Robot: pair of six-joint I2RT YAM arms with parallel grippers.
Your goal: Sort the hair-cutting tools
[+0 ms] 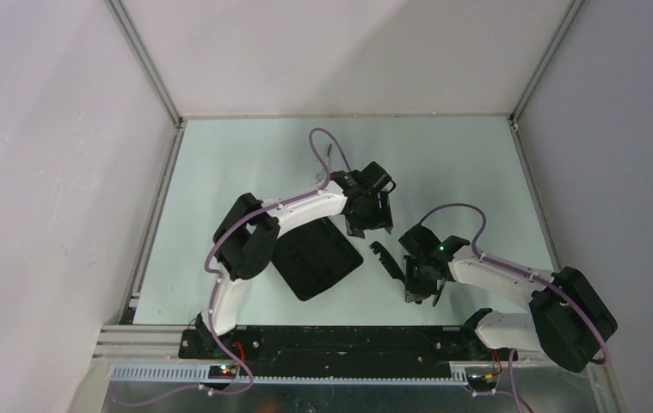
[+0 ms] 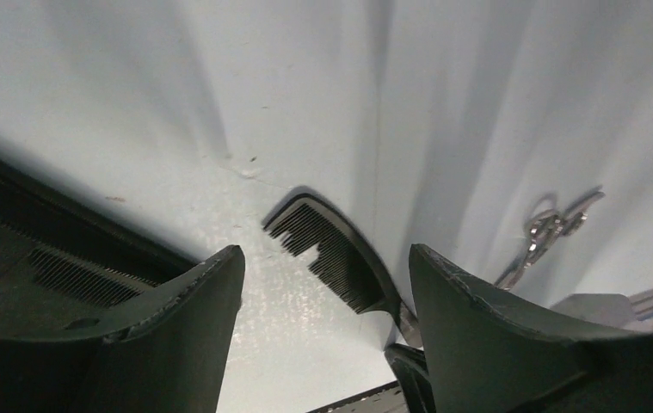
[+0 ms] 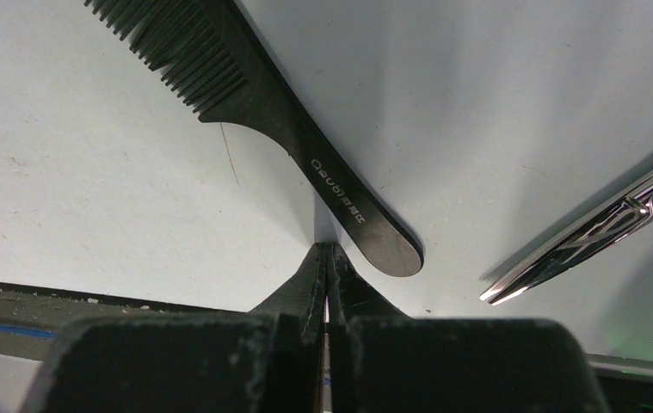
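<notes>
In the right wrist view the black comb [image 3: 292, 129] lies flat on the table, its handle end just right of my right gripper. That gripper is shut, with its tips together and nothing between them; the comb is outside. Silver scissors [image 3: 594, 225] lie to the right of the handle, cut off by the frame edge. My left gripper stands open above the table; past its gap, the comb's toothed end shows below. A black case [image 1: 315, 258] lies open left of the comb, and a comb [image 2: 90, 274] sits inside it.
Another silver tool [image 1: 329, 155] lies behind the left arm, partly hidden. The table's front edge [image 3: 116, 308] runs close to the right gripper. Free table [image 1: 452, 163] spreads across the back right.
</notes>
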